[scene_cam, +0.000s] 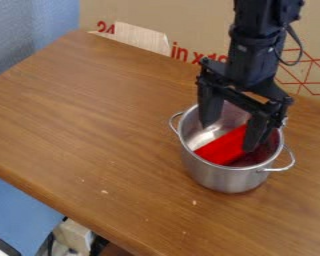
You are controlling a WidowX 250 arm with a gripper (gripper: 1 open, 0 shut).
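Observation:
A steel pot [224,176] with two wire handles stands on the wooden table at the right. A red object [223,147] lies inside it. My black gripper [236,125] is open above the pot, its fingers reaching down into the rim on either side, over the red object, without visibly holding it.
The wooden table [83,120] is clear to the left and in front of the pot. A cardboard box [176,30] with red print stands along the back. A blue surface shows beyond the table's left edge.

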